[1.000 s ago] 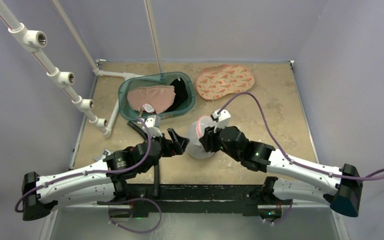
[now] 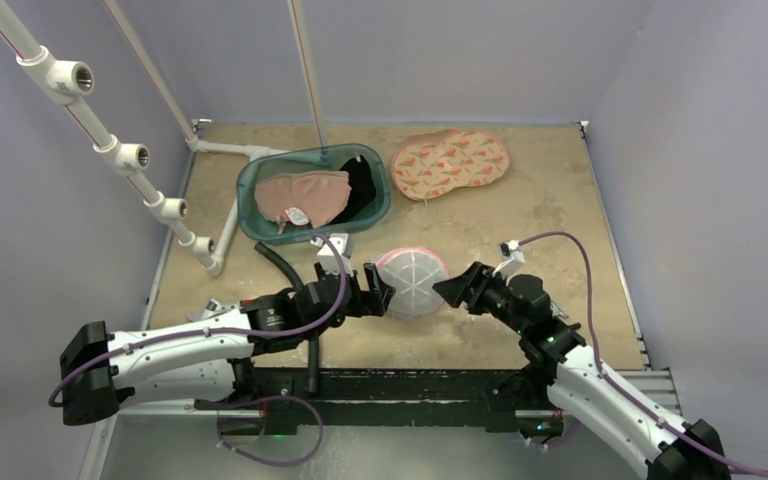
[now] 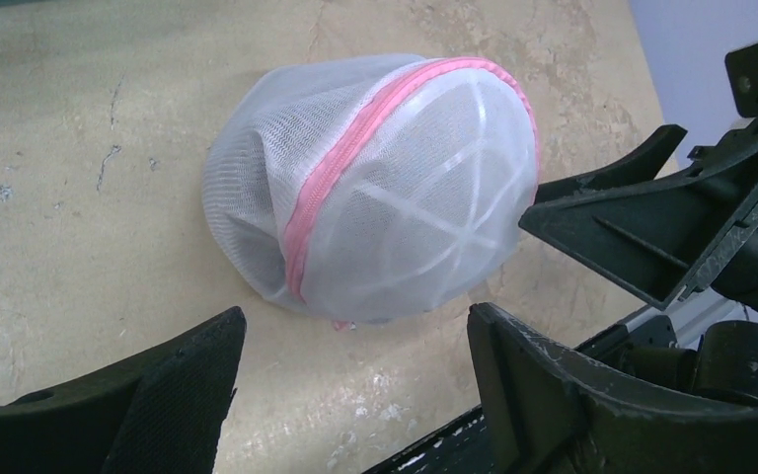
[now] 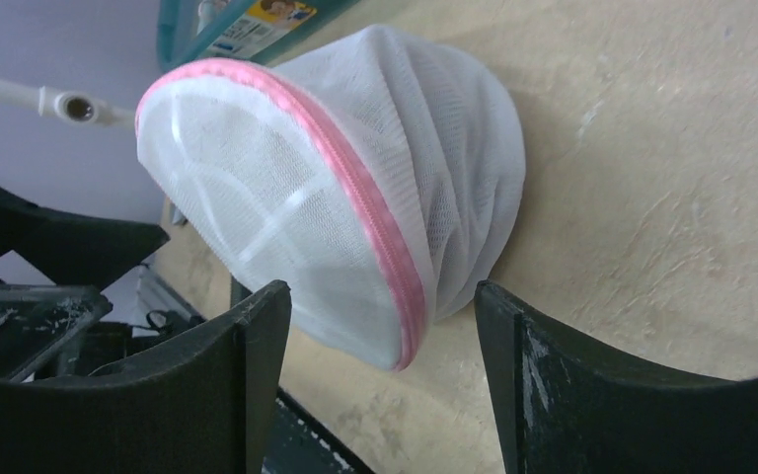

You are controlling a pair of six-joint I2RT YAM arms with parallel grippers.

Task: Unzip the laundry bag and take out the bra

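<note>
The white mesh laundry bag [image 2: 412,282] lies in the middle of the table, a pink zipper band [image 3: 355,138] curving over its top; no bra is visible inside. My left gripper [image 2: 378,290] is open just left of the bag, its two fingers apart at the bottom of the left wrist view. My right gripper [image 2: 452,287] is open at the bag's right side, with the pink band's lower end [image 4: 407,326] between and beyond its spread fingertips in the right wrist view.
A teal bin [image 2: 384,200] holding pink and black garments stands at the back left. A patterned orange pad [image 2: 450,160] lies at the back right. White pipes and a dark tube are on the left; the table's right side is mostly clear.
My right gripper has backed off rightward and slightly down from over the bag, uncovering it in the top view. My left gripper has moved rightward toward the bag.
</note>
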